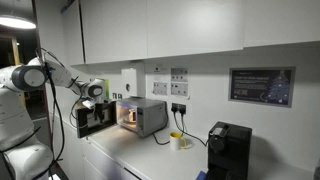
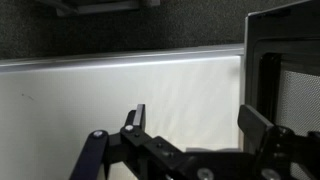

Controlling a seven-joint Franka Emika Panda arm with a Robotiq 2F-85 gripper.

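Observation:
A silver microwave (image 1: 151,116) stands on the counter in the exterior view, with a warm glow at its front. To its left, a dark panel (image 1: 103,117) looks like its opened door. My gripper (image 1: 92,104) is close to that panel; contact cannot be told. In the wrist view, my gripper is open, with nothing between its fingers. A dark-framed mesh panel (image 2: 303,92), apparently the door, lies along the right side, near the right finger.
Below the gripper runs the white counter (image 2: 60,105), its edge bordering a dark floor (image 2: 120,35). Farther right stand a yellow-and-white mug (image 1: 178,143) and a black coffee machine (image 1: 229,150). Cabinets (image 1: 190,25) hang above.

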